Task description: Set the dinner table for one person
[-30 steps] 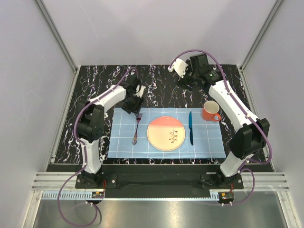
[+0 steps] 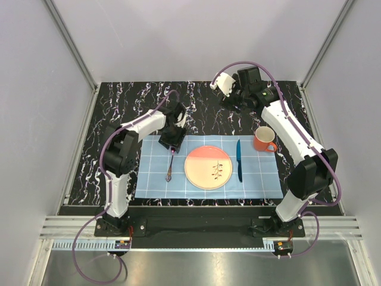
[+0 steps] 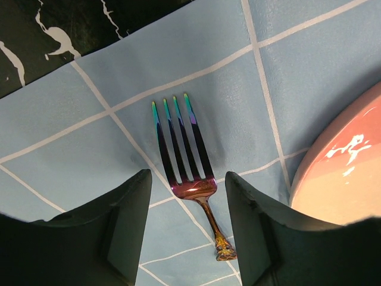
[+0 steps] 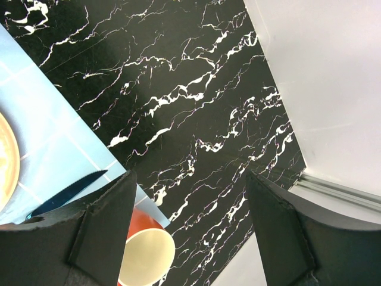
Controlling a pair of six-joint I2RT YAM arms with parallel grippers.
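A dark, iridescent fork lies on the blue gridded placemat, left of the pink and cream plate. My left gripper is open over the fork, its fingers on either side of the neck and nothing gripped. From above, that gripper covers the fork's tines. To the plate's right lies a blue knife, and an orange mug stands at the mat's upper right corner. My right gripper hangs open and empty over bare table, behind the mug.
Black marbled tabletop lies clear behind the placemat. White walls close in the back and sides. Along the front runs a dark strip between the two arm bases. The plate's rim is close to the left gripper's right side.
My left gripper has moved forward and slightly right, from beyond the fork's tines to over them. The right arm, plate, knife and mug look unmoved.
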